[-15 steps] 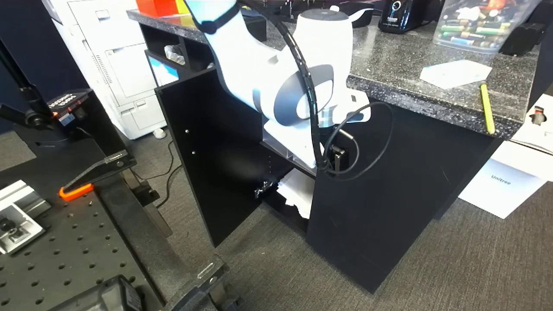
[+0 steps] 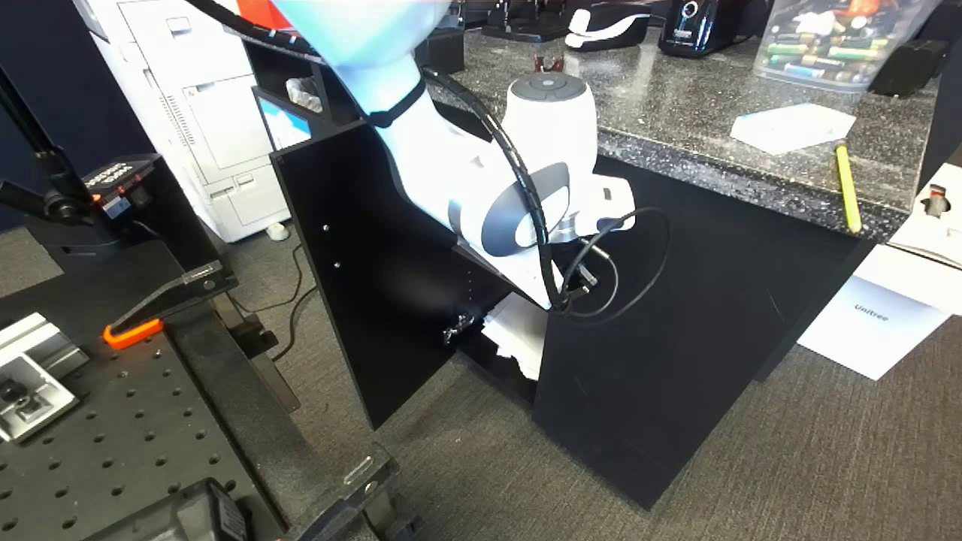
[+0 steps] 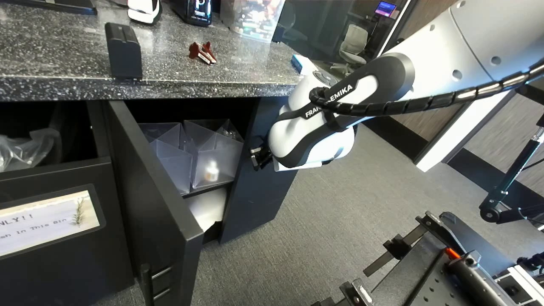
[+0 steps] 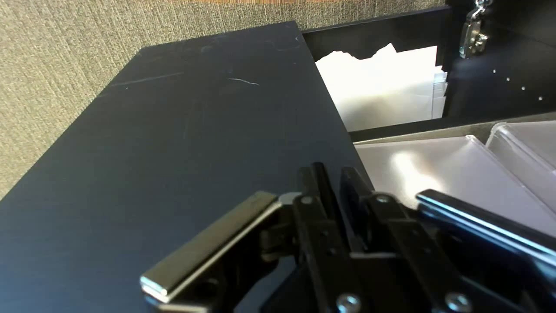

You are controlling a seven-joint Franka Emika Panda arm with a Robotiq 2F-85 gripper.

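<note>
My gripper hangs near the front edge of a dark cabinet panel (image 4: 224, 104), its fingers a narrow gap apart. Nothing clear shows between them, and I cannot tell whether they touch the panel. In exterior view 2 the gripper (image 3: 260, 154) is beside that panel (image 3: 255, 191), to the right of the open compartment. The cabinet door (image 3: 153, 204) stands open on the compartment's left. Clear plastic bins (image 3: 216, 155) sit on the shelf, with white paper (image 3: 207, 208) below. Exterior view 1 mostly hides the fingers behind the wrist and cable.
The speckled countertop (image 2: 667, 108) overhangs the cabinet close to the arm. On it are a dark upright block (image 3: 124, 51), red clips (image 3: 202, 52) and a bin of batteries (image 2: 821, 45). Carpet in front is clear; a perforated black table (image 2: 135, 433) stands opposite.
In exterior view 1 my arm has come lower and slightly left, its wrist tilting. The cable has shifted with it. Door and cabinet look unchanged.
</note>
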